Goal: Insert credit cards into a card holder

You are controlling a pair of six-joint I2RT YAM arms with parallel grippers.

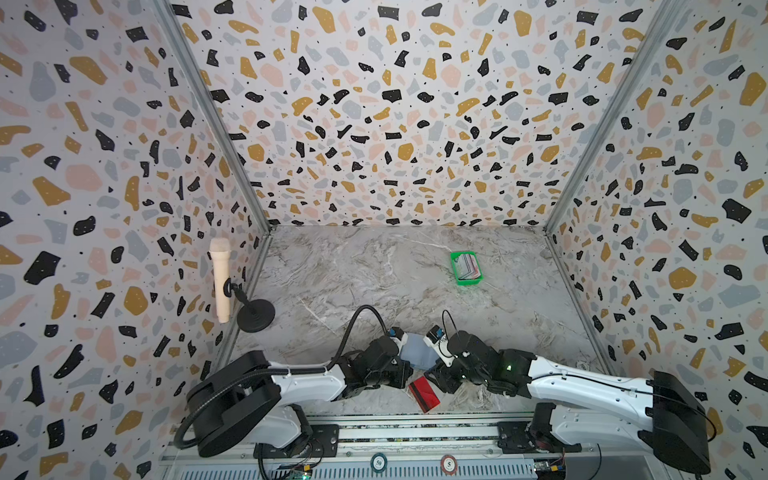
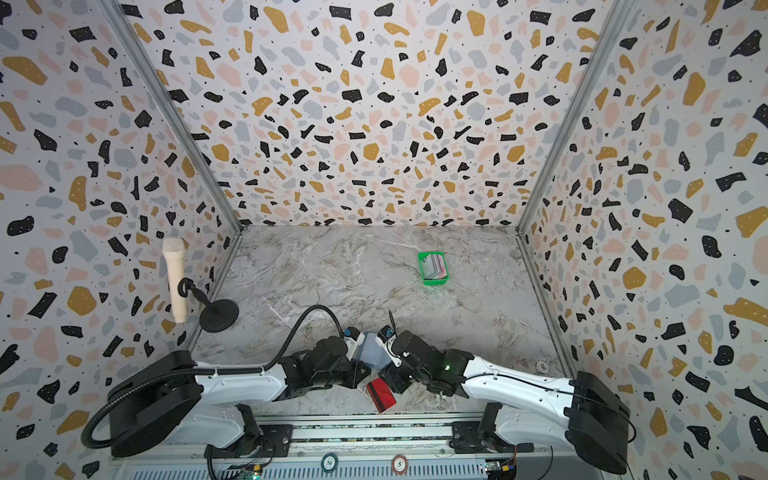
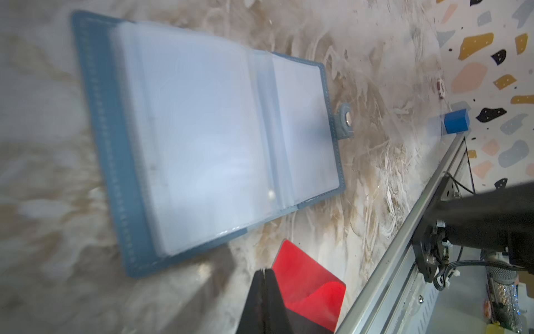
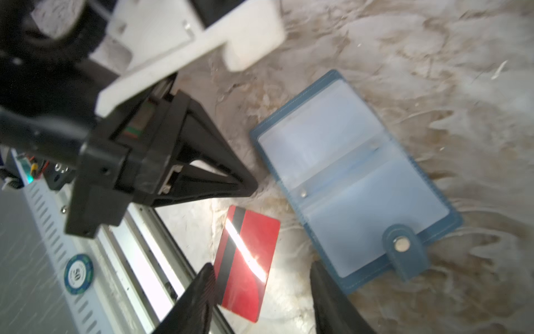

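An opened blue-grey card holder with clear sleeves and a snap tab lies flat on the marble table, its sleeves (image 3: pixel 194 133) looking empty in the left wrist view. Beside its near edge lies a red card with a dark stripe, seen in part as red in the left wrist view. My left gripper is shut, with nothing visible between its fingers; it stands near the red card and the holder's edge. My right gripper has its fingers apart, the red card in sight behind the gap. Whether either gripper touches anything cannot be told.
A green box (image 1: pixel 469 282) with a stack of cards stands farther back on the right. A black round-based stand (image 1: pixel 255 318) is at the left. The rail (image 1: pixel 416 422) runs along the front edge. The table's middle is free, while both grippers sit close together.
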